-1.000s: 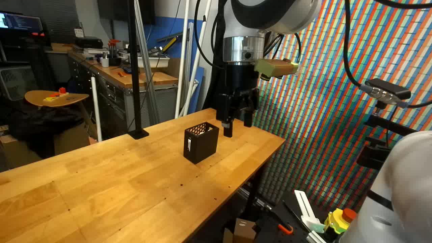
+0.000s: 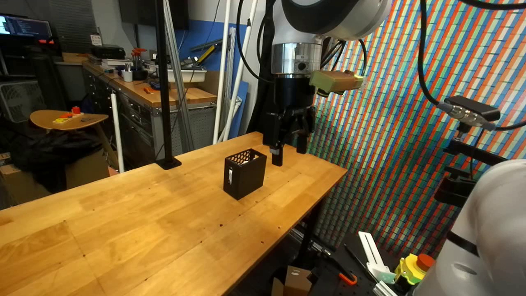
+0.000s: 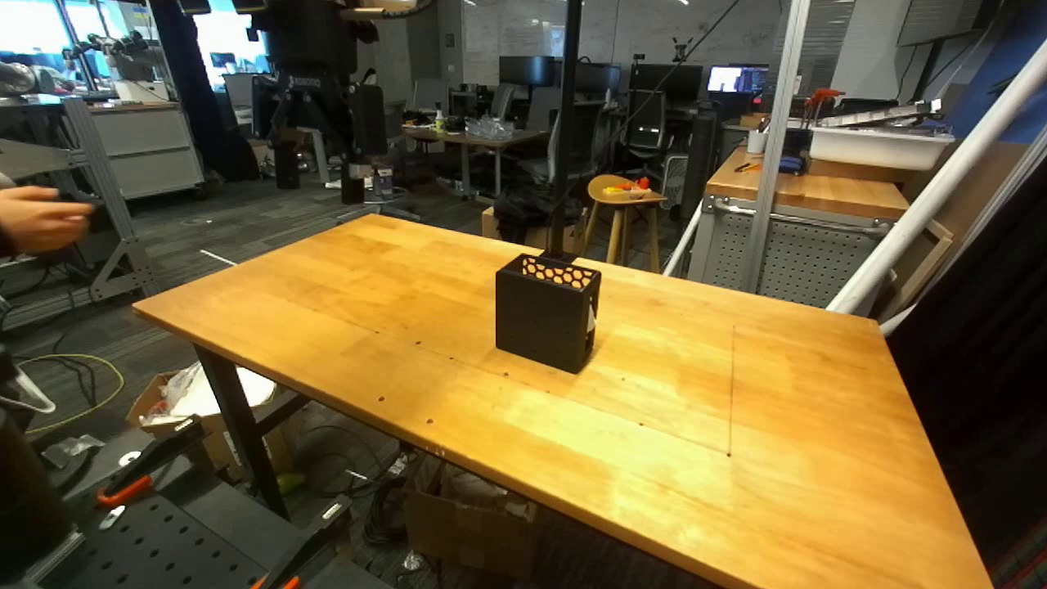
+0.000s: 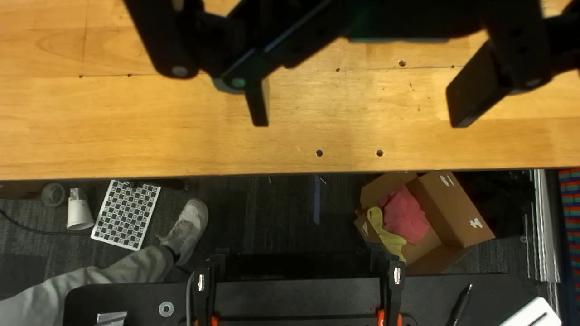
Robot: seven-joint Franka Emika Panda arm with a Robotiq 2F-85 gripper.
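A black rectangular bin (image 2: 245, 174) with a honeycomb cut-out side stands upright on the wooden table; in the second exterior view the same bin (image 3: 545, 322) sits near the table's middle. Something pale shows inside its open top in the first exterior view, too small to name. My gripper (image 2: 289, 155) points straight down above the table, to the right of the bin in that view and apart from it. In the wrist view my gripper has its fingers spread wide, with only bare tabletop seen between them. The bin does not appear in the wrist view.
Most of the table (image 3: 638, 461) is clear. A black post (image 2: 168, 163) rises from its edge beyond the bin. On the floor below the near edge lies an open cardboard box (image 4: 429, 217), and a person's leg (image 4: 157, 261) shows there too.
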